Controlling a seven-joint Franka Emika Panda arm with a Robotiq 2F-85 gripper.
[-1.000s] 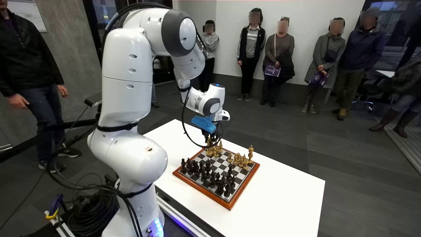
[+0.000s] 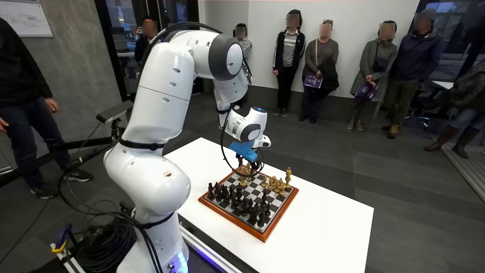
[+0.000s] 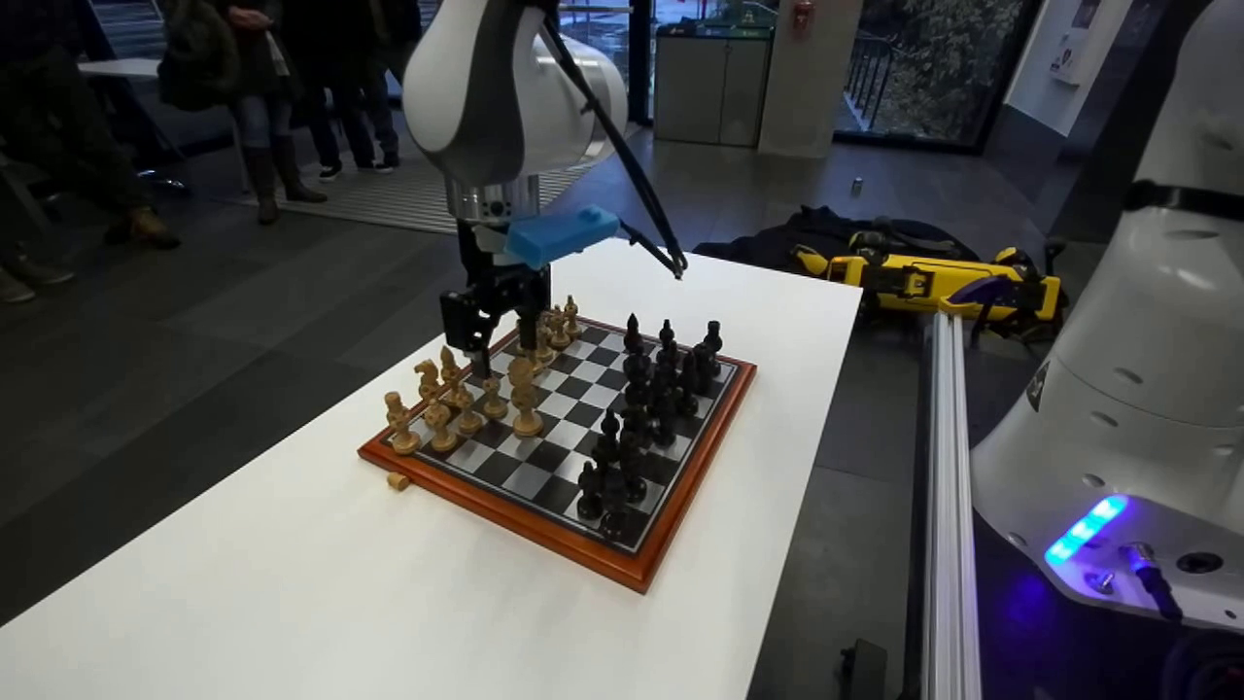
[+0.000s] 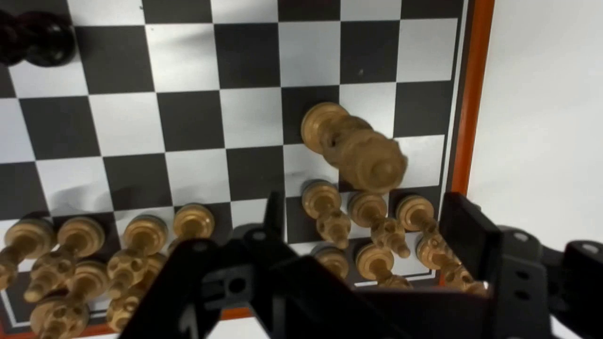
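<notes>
A wooden-framed chessboard [image 2: 285, 204] holds tan and black pieces. My gripper [image 3: 504, 352] is above the tan side, pointing down. In the wrist view its fingers [image 4: 275, 212] stand apart, so it is open, and no piece is visibly gripped. Several tan pawns [image 4: 322, 197] show in the gap below, some hidden by the gripper. A tall tan piece [image 4: 376, 161] stands upright just ahead of the fingers, forward of the other tan pieces; in exterior view 2 this tall piece [image 3: 525, 402] is clear of the fingers. Black pieces [image 3: 636, 402] fill the opposite side.
More tan pieces [image 4: 141, 237] stand left of the gripper in the wrist view. A small tan piece [image 3: 397, 479] lies on the white table [image 3: 292, 572] beside the board. Open squares separate the two colours. People stand back from the table.
The arm has leaned outward, and in exterior view 1 the gripper is now lower and farther right over the tan pieces. The person at the left has shifted too.
</notes>
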